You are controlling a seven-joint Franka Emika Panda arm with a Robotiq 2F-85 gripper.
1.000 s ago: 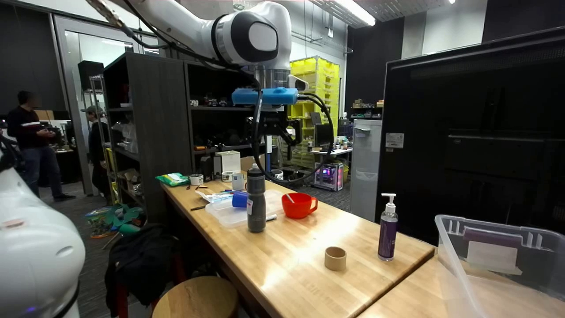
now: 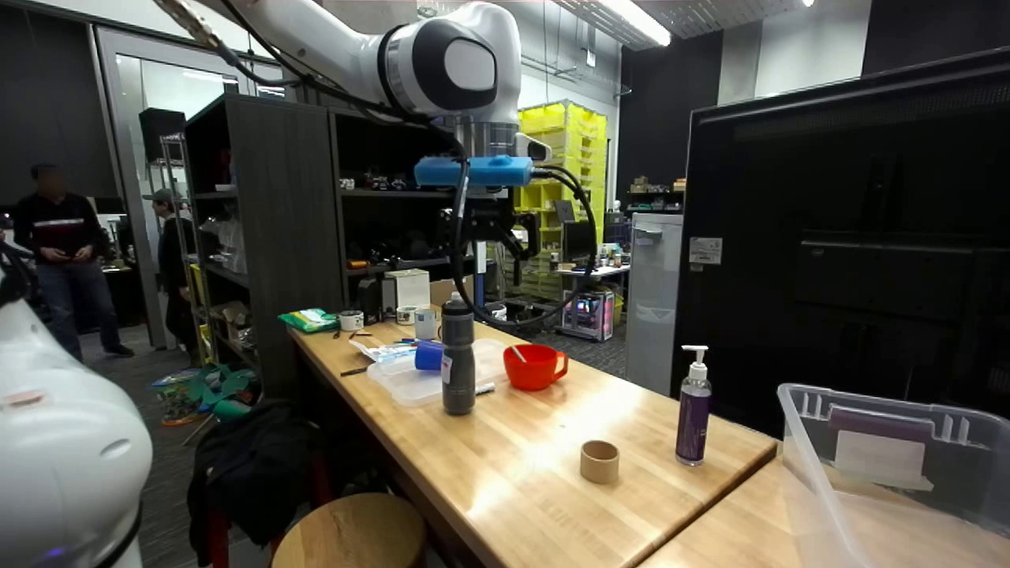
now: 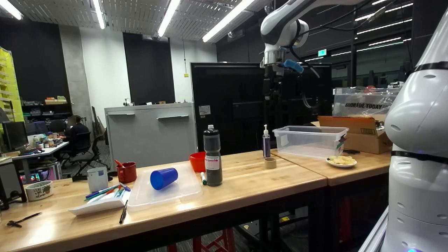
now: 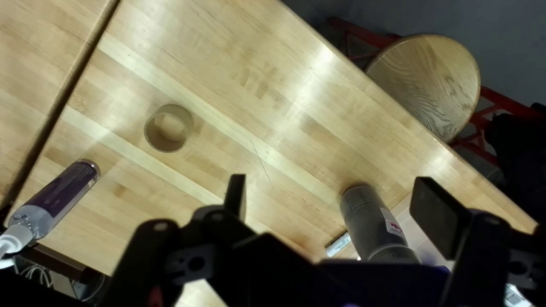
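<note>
My gripper is open high above the wooden table, its two black fingers wide apart and empty. Below it stands a dark grey squeeze bottle (image 2: 459,364), upright near a clear plastic lid (image 3: 140,199). On that lid a blue cup (image 3: 164,178) lies on its side. A red cup (image 2: 533,368) with a handle sits behind the bottle, something pale leaning in it. Toward the table's right end are a brown tape ring (image 4: 169,128) and a purple pump bottle (image 2: 693,416). A marker (image 3: 203,178) lies beside the grey bottle.
A clear bin (image 3: 308,142) and a plate of yellowish food (image 3: 341,161) occupy the adjoining table. Pens on a white holder (image 3: 103,204), a dark red mug (image 3: 126,172) and other mugs crowd the far end. A stool (image 4: 428,84) stands at the table's edge.
The arm, gripper and table objects look unmoved in exterior view 1. Only the person at the far left has turned.
</note>
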